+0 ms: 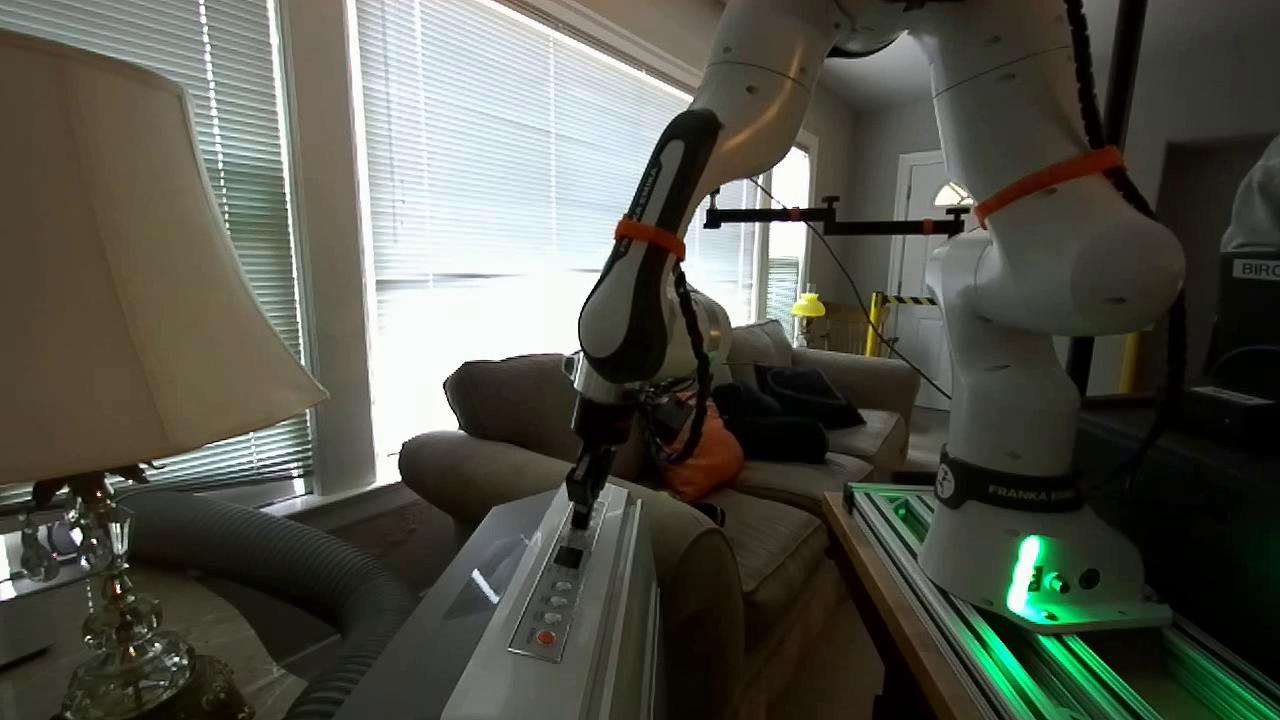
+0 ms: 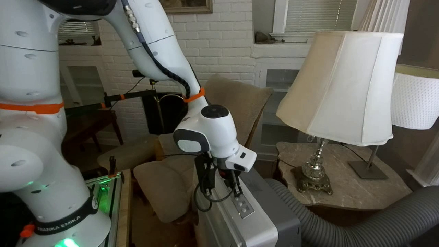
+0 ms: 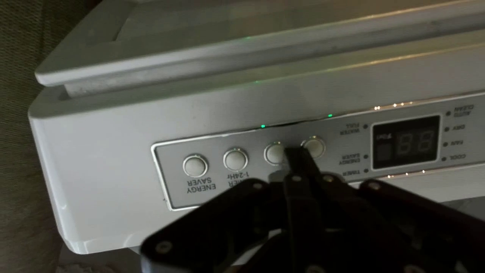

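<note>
A grey control panel [image 3: 209, 191] with round buttons is set into the top of a white and grey appliance [image 3: 100, 136]. My gripper is shut, nothing visible between its fingers. In the wrist view its tips lie over the gap between two round buttons, the left button [image 3: 274, 154] and the right button [image 3: 314, 147], partly covering both. Whether the tips touch the panel I cannot tell. To the right is the dark display [image 3: 405, 141], its digits unlit. In exterior view 1 the gripper [image 1: 582, 518] points down at the panel just beyond the display; a red-orange button [image 1: 546, 637] sits at the near end.
A sofa [image 1: 504, 480] stands right behind the appliance. A grey ribbed hose [image 1: 276, 552] curves along the appliance's other side, near a side table with a glass-based lamp [image 2: 315, 166]. Space above the near half of the panel is clear.
</note>
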